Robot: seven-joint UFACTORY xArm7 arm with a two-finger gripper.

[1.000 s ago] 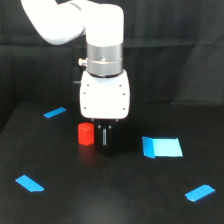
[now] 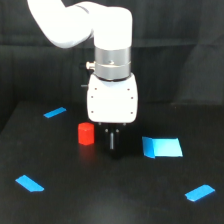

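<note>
A red block (image 2: 86,134) sits on the dark table, left of centre. The white arm reaches down from the top, and its gripper (image 2: 112,140) hangs just to the right of the block, apart from it in this view. Its fingers are small and dark against the black background, so how far apart they stand is unclear. I make out nothing held between them. To the right lies a light blue object (image 2: 167,147) with a brighter blue face (image 2: 148,147) on its left side.
Blue strips of tape mark the table at back left (image 2: 55,112), front left (image 2: 29,184) and front right (image 2: 200,192). A black curtain (image 2: 180,60) hangs behind. The front middle of the table is clear.
The arm and gripper have shifted to the right and slightly lower in the view, away from the red block. Red block and blue object have not moved.
</note>
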